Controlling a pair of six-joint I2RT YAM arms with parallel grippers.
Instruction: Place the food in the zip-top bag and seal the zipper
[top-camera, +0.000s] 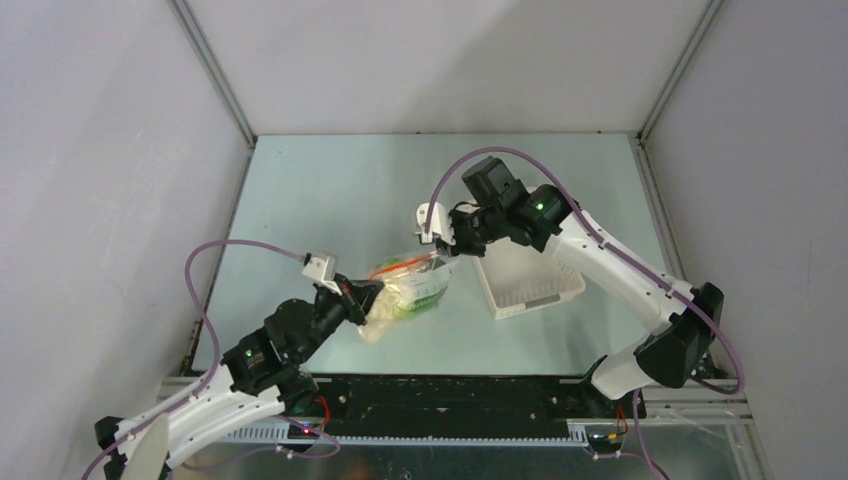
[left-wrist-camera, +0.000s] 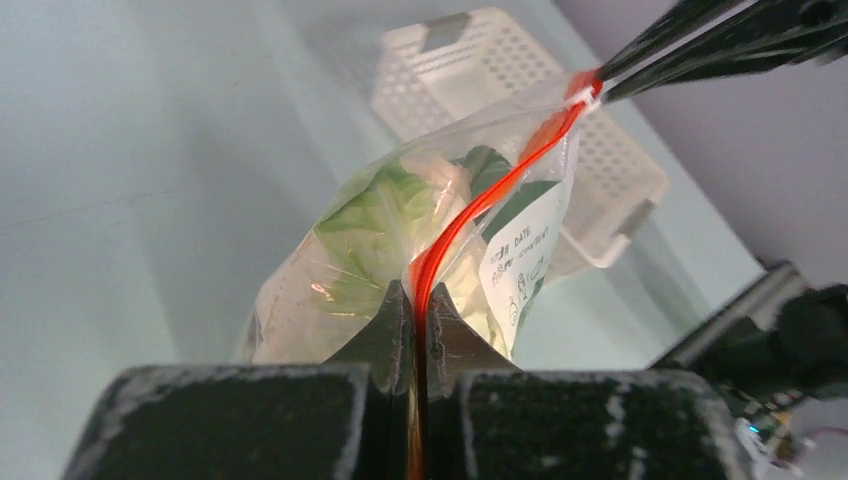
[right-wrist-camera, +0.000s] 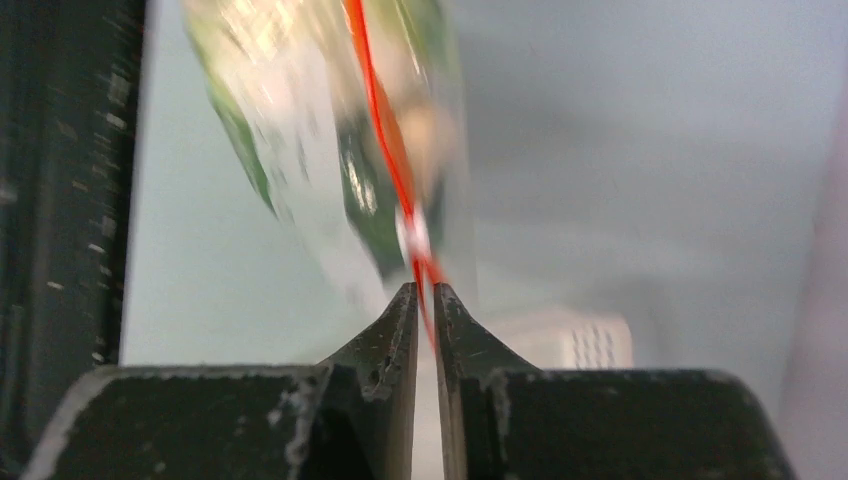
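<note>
The clear zip top bag (top-camera: 410, 295), with leafy green and pale food inside, hangs between my grippers over the table. My left gripper is shut on the bag's red zipper edge at one end. At the zipper's other end is my right gripper, its fingertips close together around the red strip and white slider, blurred in the right wrist view; whether they are shut on it I cannot tell. In the left wrist view the zipper runs diagonally up to the right gripper's fingers.
A white perforated basket (top-camera: 525, 290) stands on the right of the pale table, behind the bag. The back and left of the table are clear. Walls enclose the sides and back.
</note>
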